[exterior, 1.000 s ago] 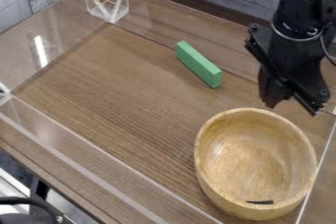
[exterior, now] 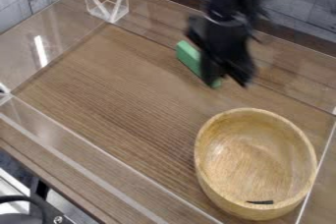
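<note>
My gripper (exterior: 218, 65), dark and blurred by motion, hangs at the upper middle over a green block (exterior: 196, 58), partly covering it. The fingers are too blurred to show their state or whether they touch the block. A round tan bowl (exterior: 253, 159) sits at the lower right on the wooden table (exterior: 112, 110).
A clear plastic object (exterior: 108, 2) stands at the back left. The left and middle of the table are otherwise bare. The back wall rises behind the arm.
My gripper has moved left from above the right side near the bowl to over the green block. The bowl and block appear unmoved.
</note>
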